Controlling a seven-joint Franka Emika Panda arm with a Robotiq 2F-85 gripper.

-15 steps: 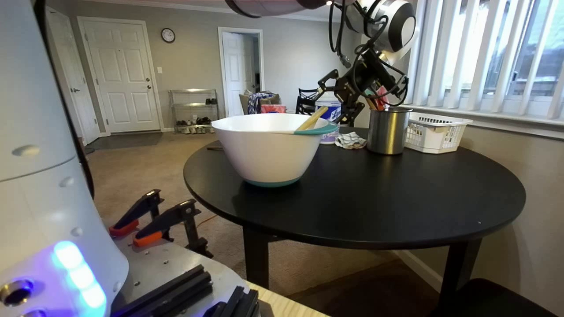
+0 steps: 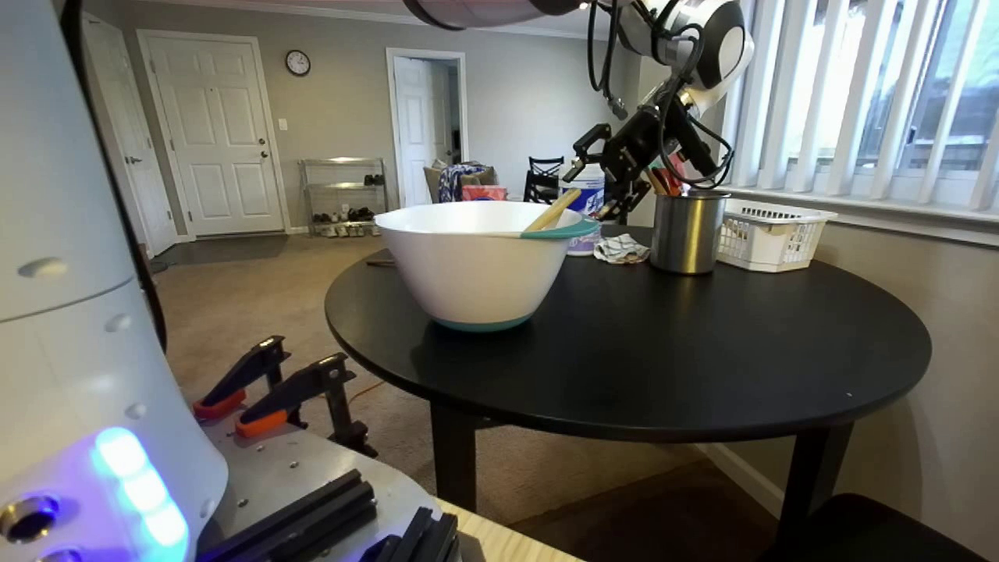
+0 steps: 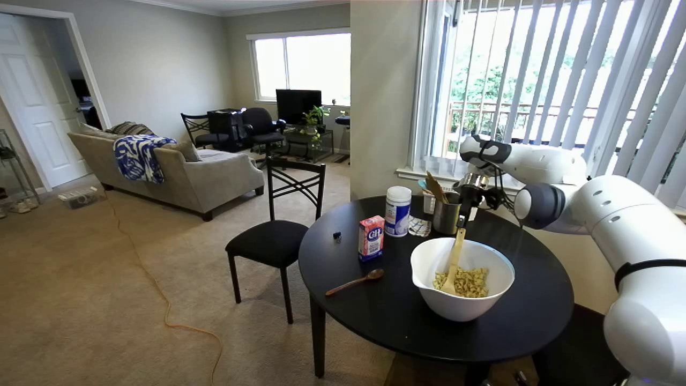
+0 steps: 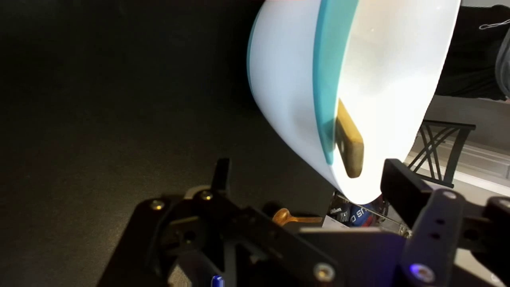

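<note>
On the black round table stands a white mixing bowl [image 3: 432, 297] with a teal rim patch and teal base. Small yellowish pieces [image 3: 474, 283] lie inside it, and a wooden spatula [image 3: 456, 254] leans against its rim, handle end up. My gripper [image 2: 590, 173] is above the table beside the bowl, on the side with the handle. In the wrist view the fingers are spread wide, and the spatula's handle end [image 4: 352, 152] shows beyond them, apart from both. Nothing lies between the fingers.
A steel utensil holder [image 2: 689, 234], a white basket [image 2: 769, 234], a wipes canister [image 3: 398, 212] and a crumpled cloth [image 2: 620, 249] stand near the gripper. A red box [image 3: 371, 238] and wooden spoon [image 3: 355, 281] lie farther off. The table's right side is clear.
The gripper and wrist have shifted slightly to the right in exterior view 1, and the wrist has tilted a little. The bowl and spatula look unmoved.
</note>
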